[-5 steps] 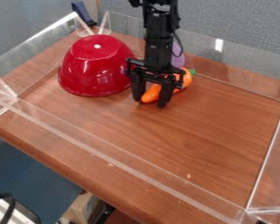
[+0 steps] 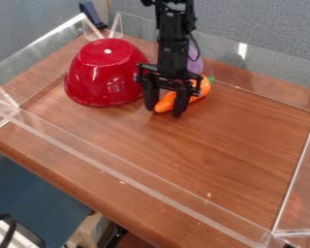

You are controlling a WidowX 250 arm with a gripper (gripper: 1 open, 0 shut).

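My black gripper (image 2: 167, 95) reaches down from the top centre, its fingers low over an orange carrot (image 2: 200, 89) with a green top, which lies on the wooden table. The carrot is partly hidden by the fingers, and I cannot tell whether they grip it. A red bowl (image 2: 100, 71) sits just left of the gripper. Behind the gripper is a purple object (image 2: 196, 64), partly hidden.
A clear low wall (image 2: 242, 53) rings the wooden table (image 2: 170, 165). The front and right of the table are bare. A grey wall stands at the back.
My gripper has shifted very slightly left; the carrot appears to have moved very little. The bowl is unchanged.
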